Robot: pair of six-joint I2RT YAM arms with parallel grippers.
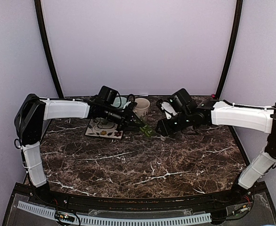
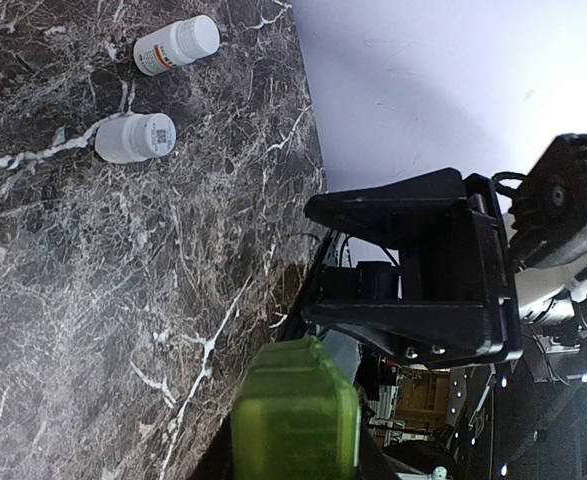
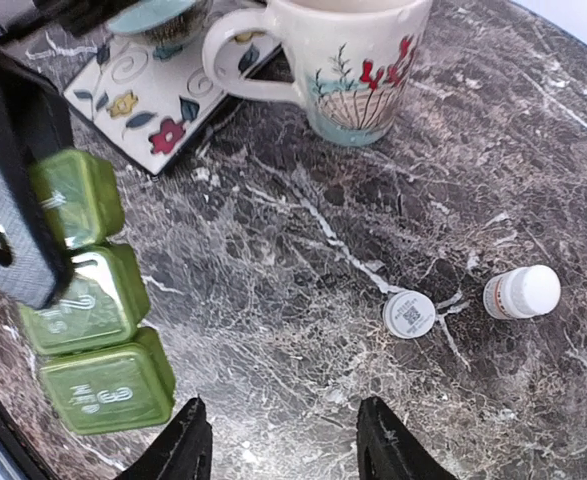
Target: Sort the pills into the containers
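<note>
My left gripper (image 1: 136,121) holds a green compartmented pill container (image 1: 145,130), its lids visible in the right wrist view (image 3: 101,385), and is shut on it. My right gripper stands apart from the container, to its right, part open with nothing seen between its fingertips, above the marble table. Two white pill bottles lie or stand on the table: one seen cap-up (image 3: 408,314) and one with an orange label, to its right in the right wrist view (image 3: 521,292).
A floral mug (image 3: 353,70) stands behind the bottles. A patterned mat (image 3: 163,120) with a pale bowl (image 3: 161,25) on it lies at the back left. The front of the table (image 1: 142,165) is clear.
</note>
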